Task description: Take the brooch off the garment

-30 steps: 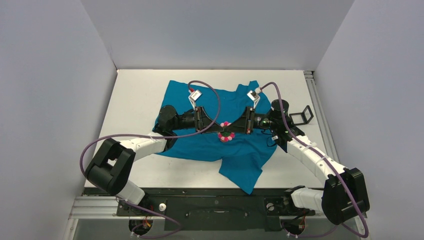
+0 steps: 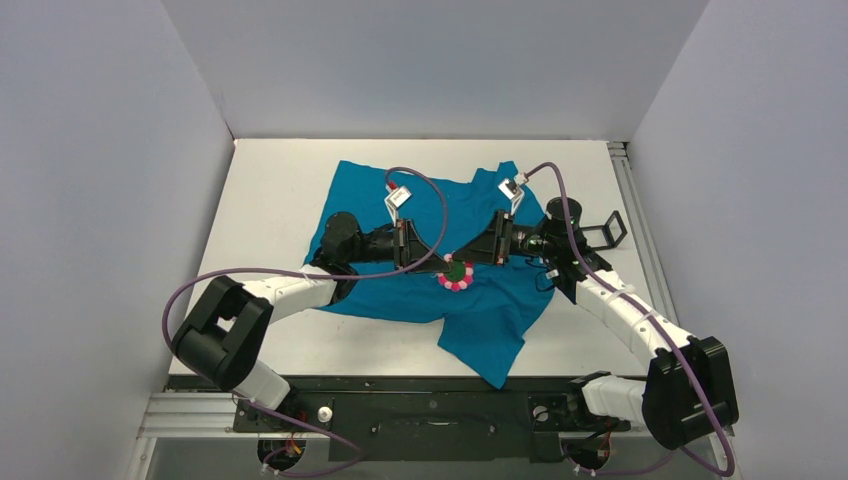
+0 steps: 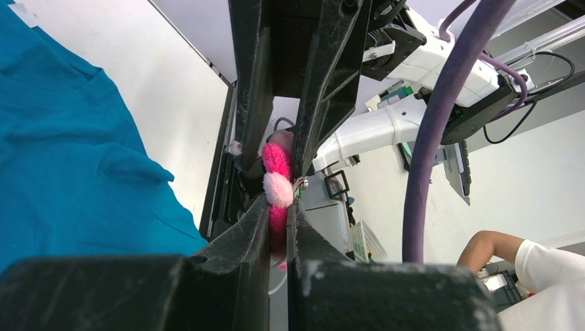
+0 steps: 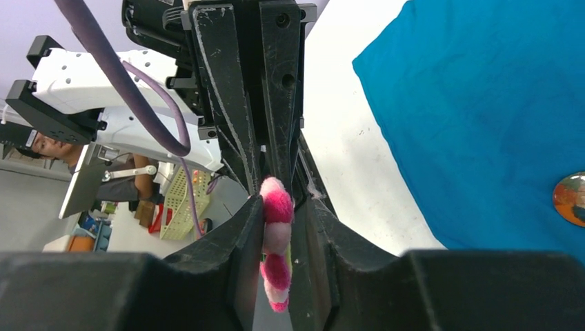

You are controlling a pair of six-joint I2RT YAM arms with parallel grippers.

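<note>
The brooch appears to be a fluffy flower-shaped ring of pink and pale pink tufts around a green centre. My left gripper is shut on it; its edge-on tufts stick up between the fingers. From the other side, my right gripper is around the tufts, part open: they lie against one finger, and a gap shows beside the other. In the top view both grippers meet above the blue garment, which lies spread on the table. The brooch's back and any pin are hidden.
A round colourful badge sits on the blue cloth in the right wrist view. A black frame-like stand is at the table's right. Purple cables loop over both arms. White table is bare at the left.
My left gripper and the flower have shifted slightly right and towards the front edge in the top view. My right gripper has hardly moved, and the garment lies the same.
</note>
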